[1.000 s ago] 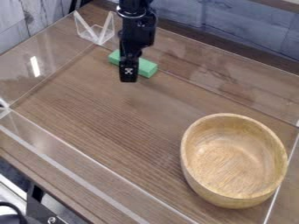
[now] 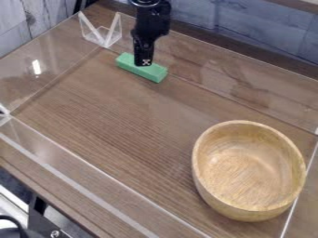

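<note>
My black gripper point(image 2: 145, 59) reaches down from the top of the view over a green block point(image 2: 141, 71) lying on the wooden table toward the back left. Its fingertips are at the upper edge of the block, near its middle. The fingers look narrow; whether anything is between them is too small to make out.
A large wooden bowl point(image 2: 248, 171) sits at the front right. A clear plastic object point(image 2: 99, 30) stands at the back left. The centre and left of the table point(image 2: 112, 130) are otherwise bare.
My gripper has moved back, away from the front of the table, from in front of the green block to its upper edge. More of the block's front now shows.
</note>
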